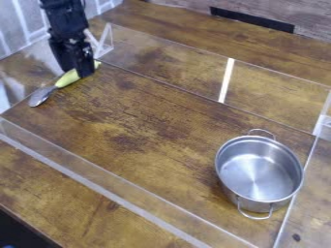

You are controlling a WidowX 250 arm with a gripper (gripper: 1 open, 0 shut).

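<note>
My black gripper point(80, 68) is low at the upper left, its fingertips over a yellow-green elongated object point(68, 79), partly covering its upper end; whether the fingers touch it or how far they are apart is unclear. A silver spoon-like piece point(42, 96) lies just below-left of the yellow object. A steel pot point(258, 172) with two handles stands at the right front, empty.
A wooden table point(155, 136) has clear strips along its edges and a white tape line point(227, 79) at the back right. The middle is clear.
</note>
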